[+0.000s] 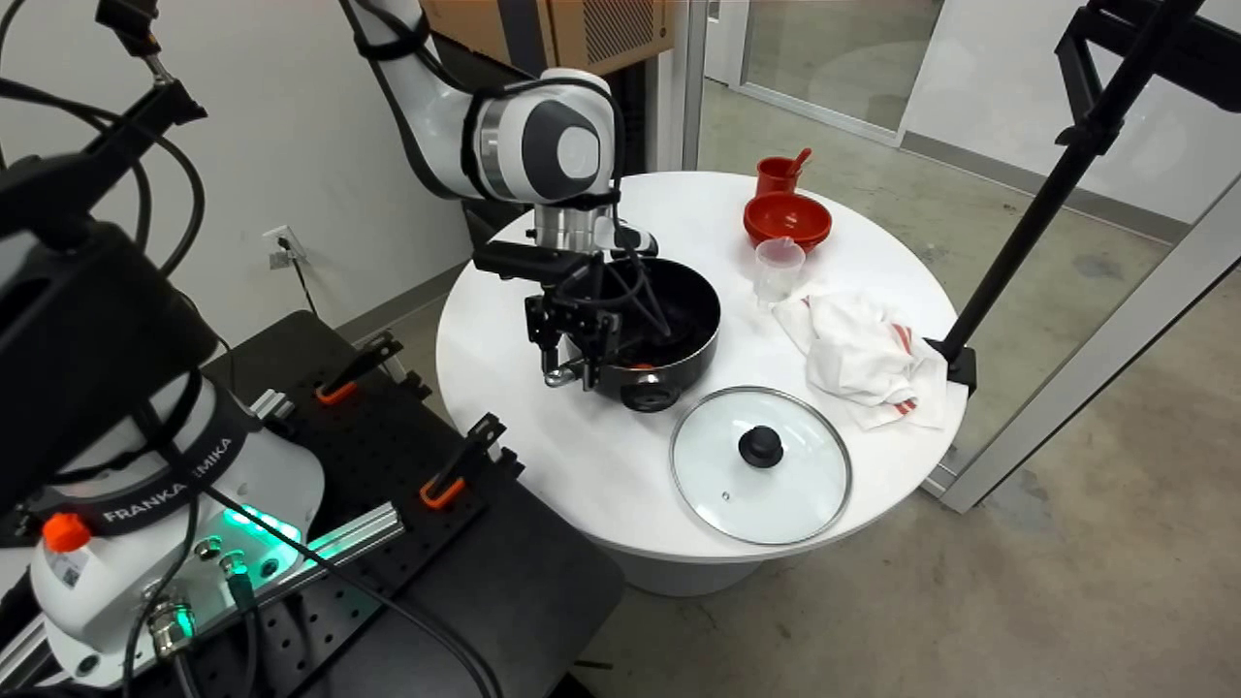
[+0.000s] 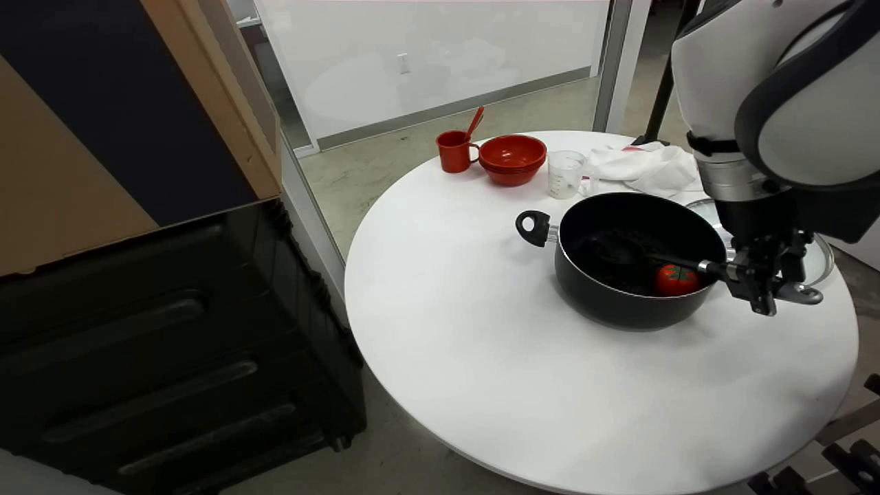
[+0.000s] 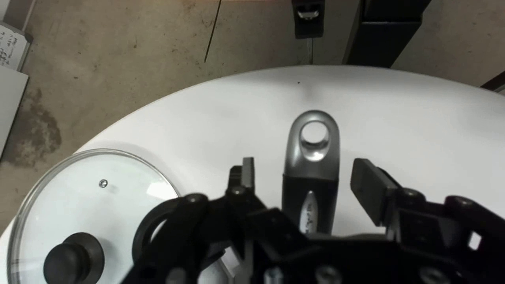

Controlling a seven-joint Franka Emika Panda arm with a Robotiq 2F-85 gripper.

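A utensil with a black, grey-tipped handle (image 3: 312, 163) leans over the rim of a black pot (image 2: 627, 309). Its dark head lies inside, hard to make out against the pot's interior. My gripper is part open around that handle, which runs between its two fingers with a gap showing on each side. In the second exterior view, the handle's grey end (image 2: 800, 293) sticks out past the gripper. A red tomato (image 2: 676, 280) sits in the pot, beneath the utensil's shaft.
A glass lid (image 1: 762, 489) with a black knob lies beside the pot. Red bowls (image 1: 787, 219), a red cup (image 1: 776, 176), a clear measuring cup (image 1: 779, 269) and a white towel (image 1: 867, 355) stand farther off. Much of the table (image 2: 462, 330) is bare in the second exterior view.
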